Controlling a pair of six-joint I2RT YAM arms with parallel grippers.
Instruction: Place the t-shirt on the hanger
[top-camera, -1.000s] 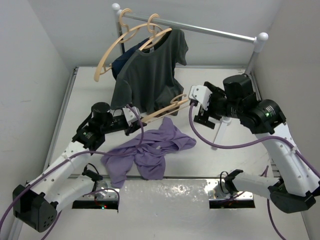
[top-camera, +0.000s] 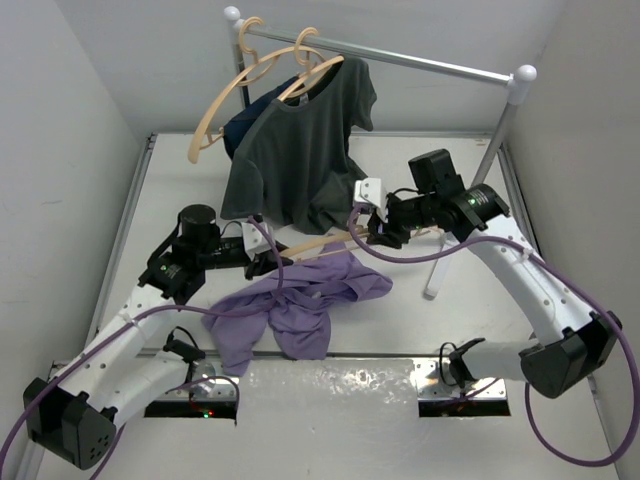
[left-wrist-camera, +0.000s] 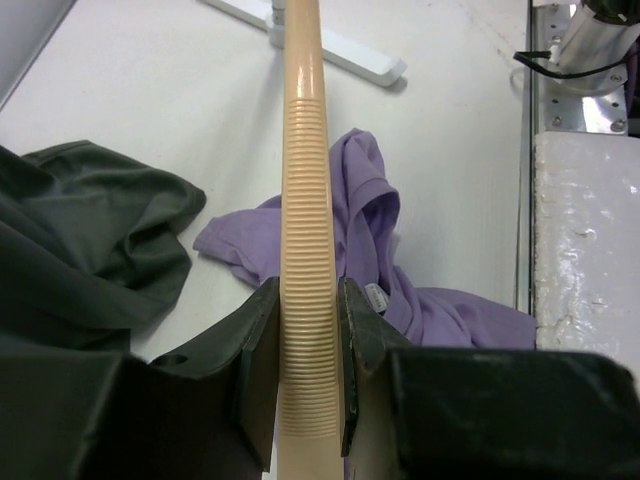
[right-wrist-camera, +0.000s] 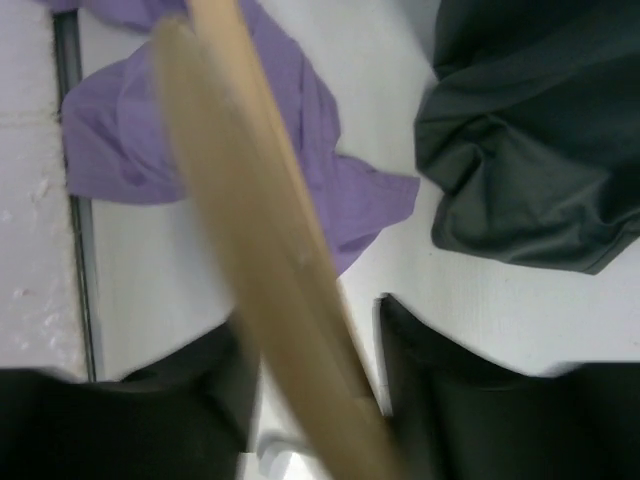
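A wooden hanger (top-camera: 325, 244) spans between both arms above the crumpled purple T-shirt (top-camera: 270, 320), which lies on the white table. My left gripper (top-camera: 278, 258) is shut on the hanger's end; in the left wrist view the ridged wood (left-wrist-camera: 305, 220) rises from between the fingertips. My right gripper (top-camera: 380, 225) is around the hanger's other part; in the blurred right wrist view its fingers are part open beside the wood (right-wrist-camera: 280, 280), and I cannot tell whether they touch it.
A metal rack (top-camera: 420, 63) at the back holds wooden hangers, a dark green T-shirt (top-camera: 300, 150) and a navy garment (top-camera: 244, 118). A rack foot (top-camera: 435, 275) stands on the right of the table. Bare table shows at the left and right.
My right arm has moved left and inward onto the hanger. The hanger in my left gripper has moved slightly toward the front from a second ago. The purple T-shirt lies unchanged.
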